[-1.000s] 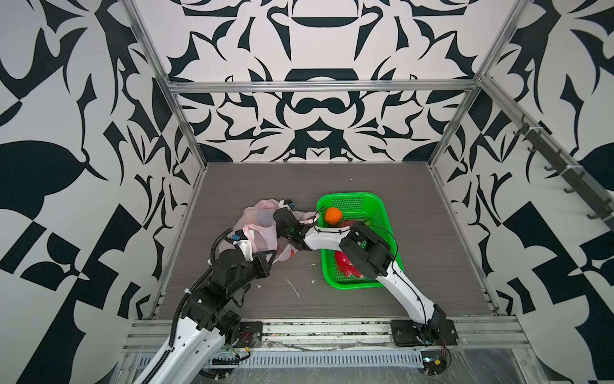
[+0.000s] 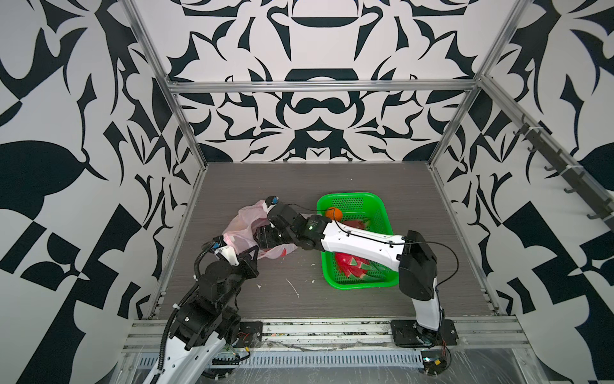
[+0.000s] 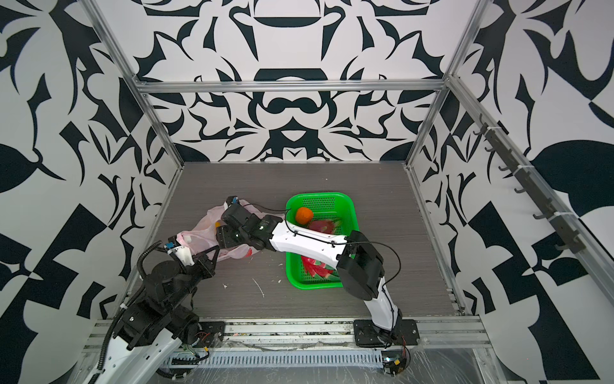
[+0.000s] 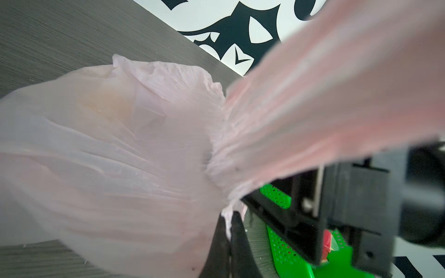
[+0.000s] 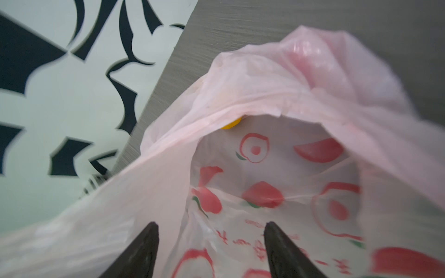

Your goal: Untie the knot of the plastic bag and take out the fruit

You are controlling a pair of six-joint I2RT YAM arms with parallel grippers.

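The pink plastic bag (image 2: 240, 228) lies on the left of the table, its mouth gaping toward my right gripper. In the left wrist view my left gripper is shut on a thin twisted strand of the bag (image 4: 139, 162), which is pulled up in folds. My right gripper is at the bag's opening, fingers apart, with printed plastic behind and between them. Deep inside, a small yellow piece of fruit (image 5: 231, 122) shows under the upper fold; the rest of it is hidden.
A green basket (image 2: 358, 198) right of the bag holds an orange (image 3: 303, 215) and red dragon fruit (image 3: 314, 267), partly under my right arm. The back and right of the table are clear.
My right gripper has moved left into the bag's mouth, with the arm stretched higher over the basket. My left gripper has shifted slightly left, drawing the bag with it.
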